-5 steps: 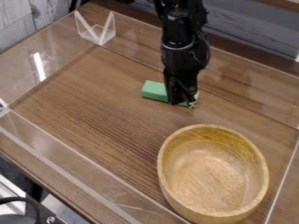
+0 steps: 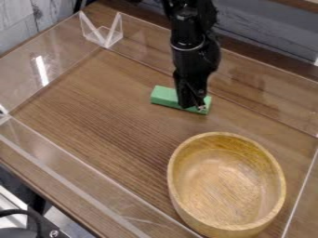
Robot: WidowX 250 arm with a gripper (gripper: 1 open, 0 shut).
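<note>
The black gripper reaches down from the top centre of the view, its fingertips at a green block lying on the wooden table. The gripper hides part of the block's right half. Whether the fingers hold the block or only rest at it is hard to tell.
A large yellow oval bowl sits at the lower right. A clear acrylic V-shaped stand is at the upper left. The left and centre-front of the table are clear; a dark cable lies at the bottom left corner.
The gripper has shifted very slightly; the block, bowl and stand look unmoved.
</note>
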